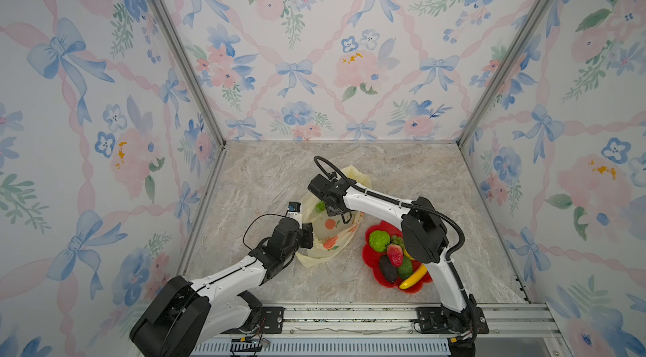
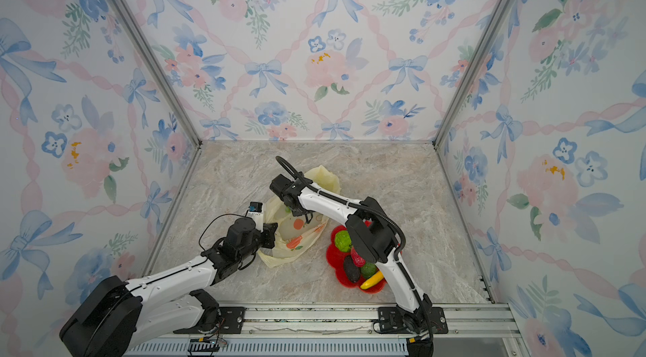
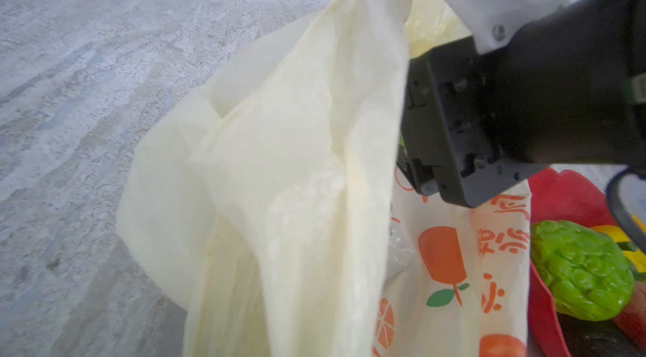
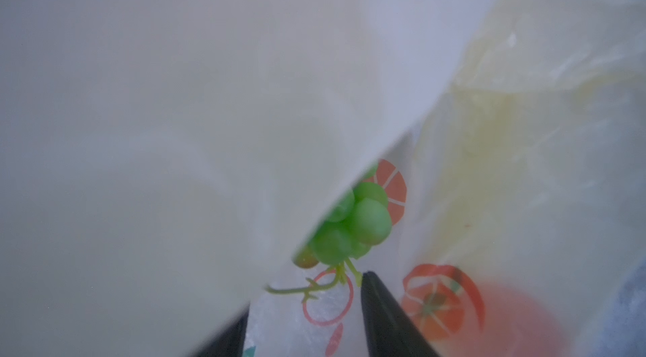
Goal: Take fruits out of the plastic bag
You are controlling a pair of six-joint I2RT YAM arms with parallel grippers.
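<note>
A cream plastic bag [image 1: 316,252] lies on the table, its side filling much of the left wrist view. Inside it, in the right wrist view, a bunch of green grapes [image 4: 360,222] is partly hidden by a bag fold. My right gripper reaches into the bag, fingers apart, just short of the grapes' stem, with nothing seen between them. My left gripper [image 1: 304,234] is at the bag's left edge; its fingertips are hidden, so I cannot tell whether it is open or shut, or what is between.
A red flower-shaped tray [image 1: 373,262] at front right holds several fruits and vegetables, including a banana [image 1: 414,279] and a green bumpy fruit [image 3: 580,266]. The back and left of the table are clear.
</note>
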